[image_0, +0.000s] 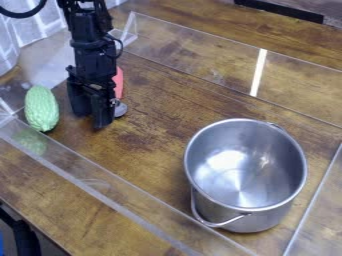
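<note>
My black gripper (98, 106) is low over the wooden table at the upper left. Just behind it lies a red object (118, 82) with a silver metal part (119, 108) at its near end, partly hidden by the gripper. Whether the fingers are open or shut on anything is too dark and small to tell. A pale green corn-like or cabbage-like vegetable (42, 108) lies to the left of the gripper.
A large steel pot (245, 165) with a wire handle stands at the lower right. Clear plastic walls border the work area. The middle of the wooden table (181, 90) is bare.
</note>
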